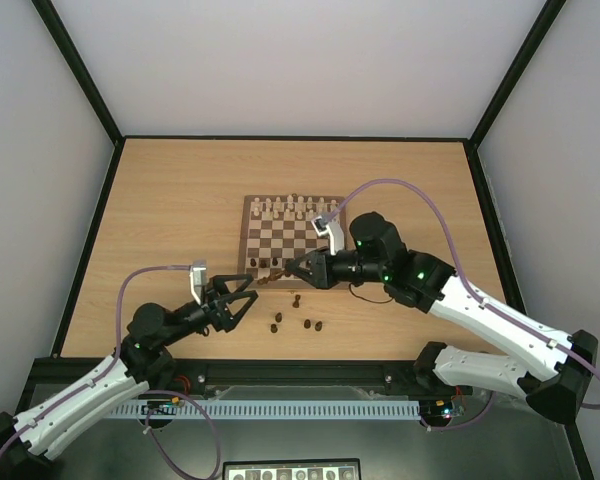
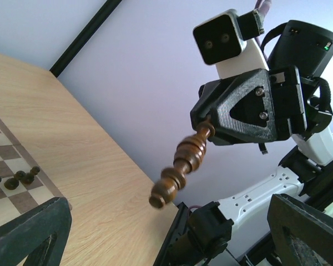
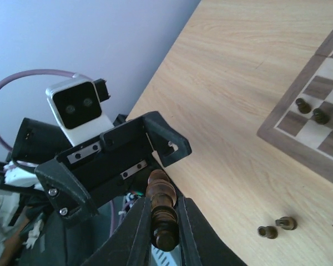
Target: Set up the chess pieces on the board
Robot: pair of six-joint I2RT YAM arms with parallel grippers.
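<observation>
My right gripper [image 1: 292, 268] is shut on a long, turned brown chess piece [image 2: 184, 159], gripping it at one end above the board's near side. In the right wrist view this piece [image 3: 165, 221] points away from the fingers [image 3: 134, 235], between the open fingers of the left gripper. My left gripper [image 1: 251, 288] stands open just left of the board's near edge, holding nothing. The chessboard [image 1: 244, 235] has light pieces [image 1: 291, 204] along its far side. Several dark pieces [image 2: 11, 183] stand on its near rows, partly covered by the right gripper from above.
Several loose dark pieces [image 1: 318, 325] are on the table [image 1: 400, 175] in front of the board; three of these pieces [image 3: 277, 226] show in the right wrist view, one cut off by the right edge. The far and side areas of the table are clear. A black cable [image 1: 372, 298] lies under the right arm.
</observation>
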